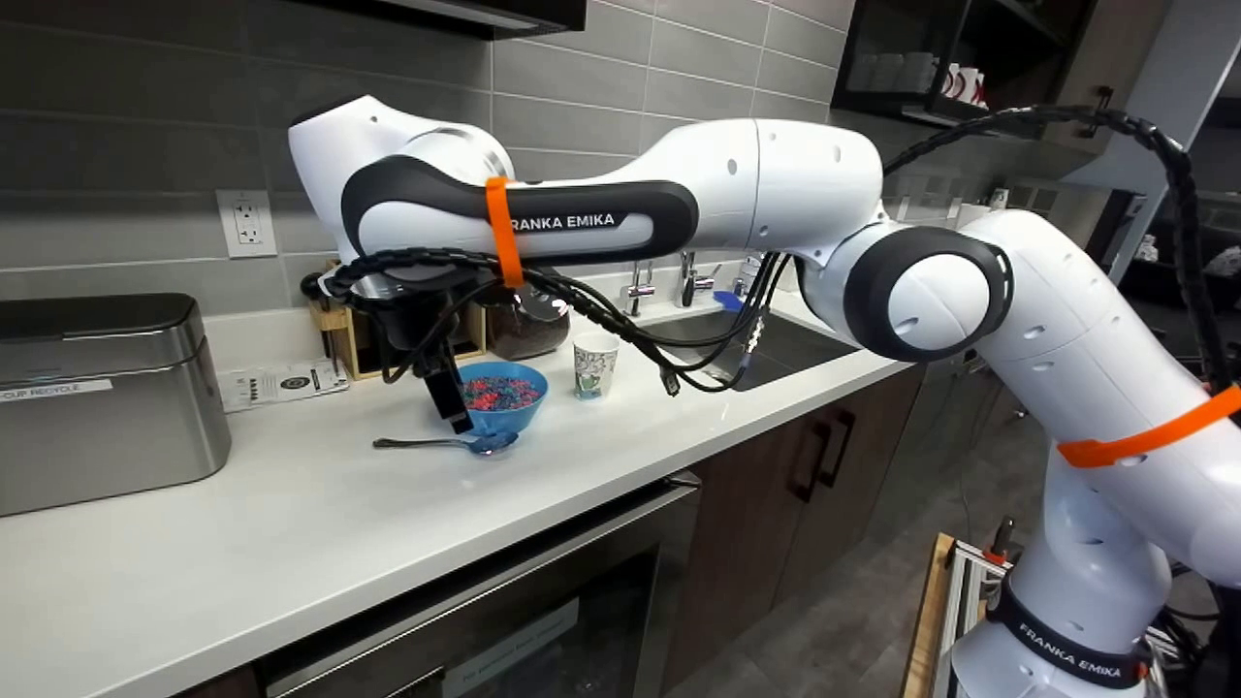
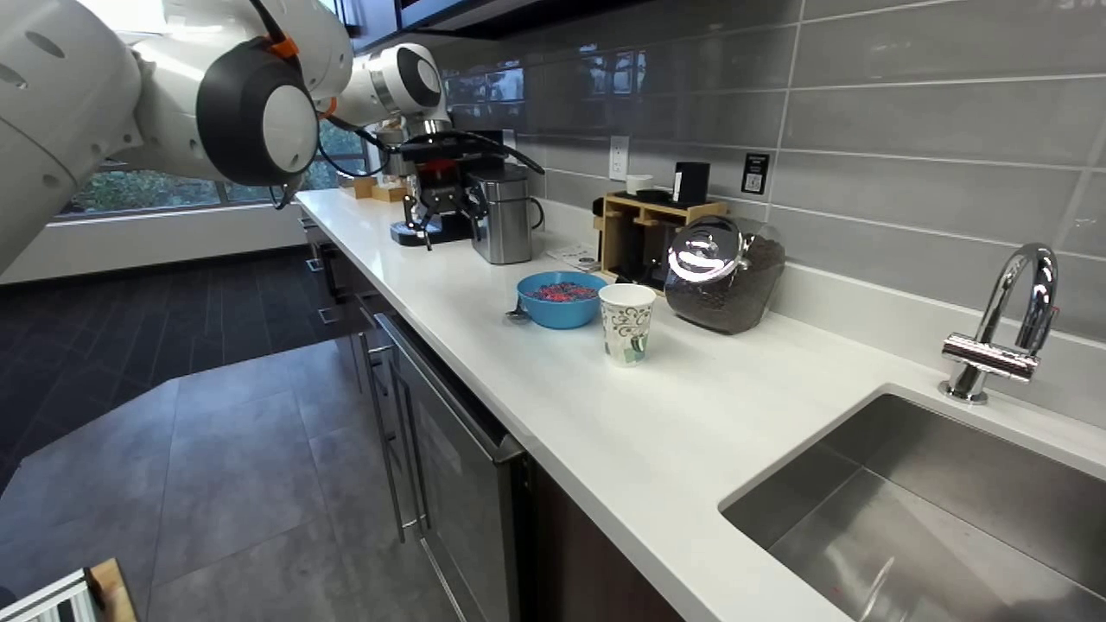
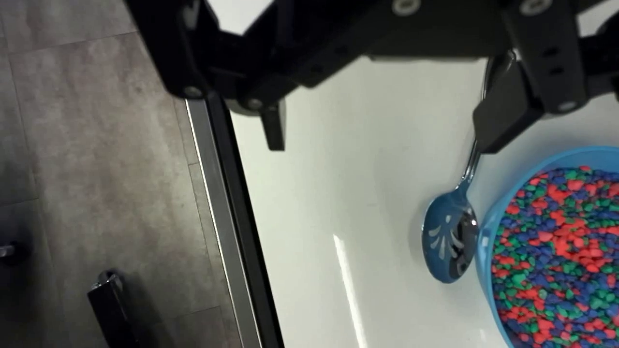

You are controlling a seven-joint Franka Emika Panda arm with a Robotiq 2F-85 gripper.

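My gripper is above the counter with its fingers spread wide and nothing between them. Below it in the wrist view lies a slotted metal spoon [image 3: 449,238], flat on the counter. The spoon's head is close beside the blue bowl [image 3: 486,255], and one finger [image 3: 502,122] partly covers its handle. Small red, blue and green pieces [image 3: 557,261] fill the bowl. From exterior view 2, the gripper [image 2: 443,219] hangs clear of the counter. A patterned paper cup [image 2: 627,326] stands upright close to the bowl.
A steel bin [image 1: 105,401] stands at the left in exterior view 1. Behind the bowl are a wooden organizer [image 2: 622,233] and a dark-filled jar [image 2: 726,280]. The sink [image 2: 933,487] opens beyond the cup. Bare counter [image 1: 291,523] extends toward the front edge.
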